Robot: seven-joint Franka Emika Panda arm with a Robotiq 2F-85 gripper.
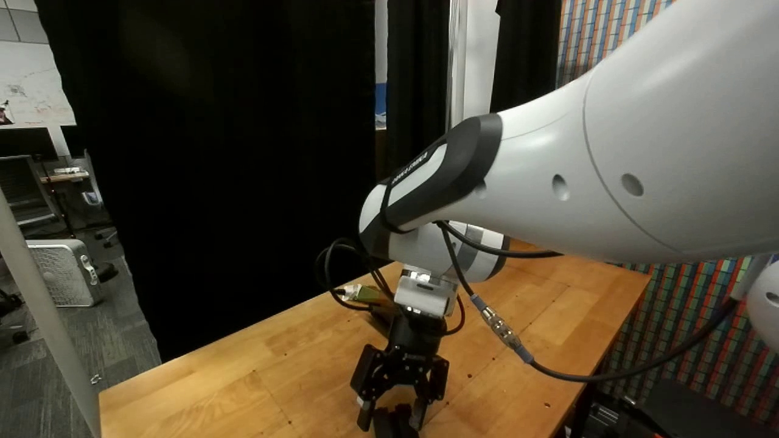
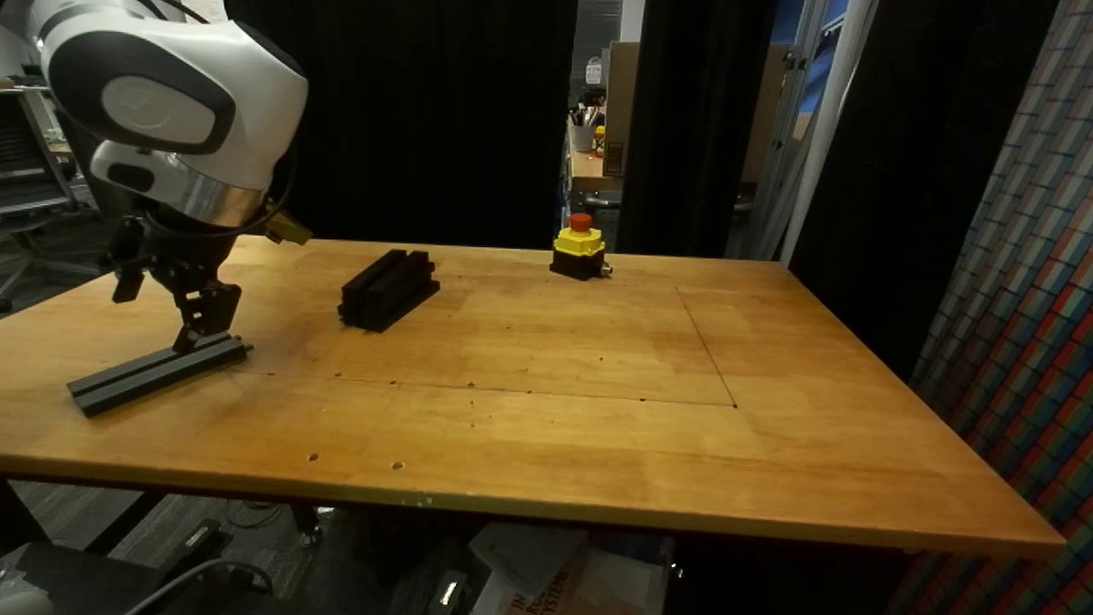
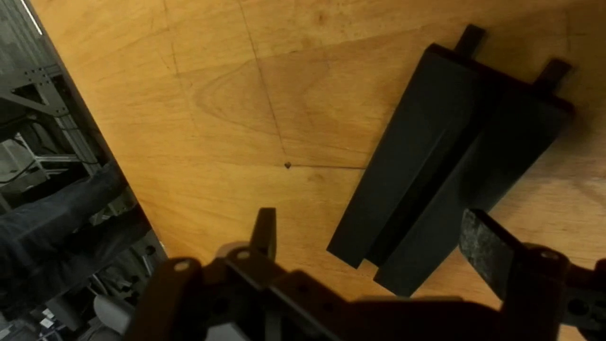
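A long dark block (image 3: 392,165) with a groove along its length lies on the wooden table, two short prongs at its far end in the wrist view. In exterior view 2 the same block (image 2: 154,377) looks grey and sits at the left. My gripper is open over it, with a gap on the left between one finger and the block; the other finger is close to its right side. Exterior view 1 has the gripper (image 1: 391,417) low, its fingers on either side of the block (image 1: 395,424). Whether a finger touches the block, I cannot tell.
A second dark grooved block (image 2: 389,289) rests farther back on the table. Near the back edge stands a yellow box with a red button (image 2: 580,251). The table's middle and right are clear. A cable (image 1: 504,328) hangs from the arm.
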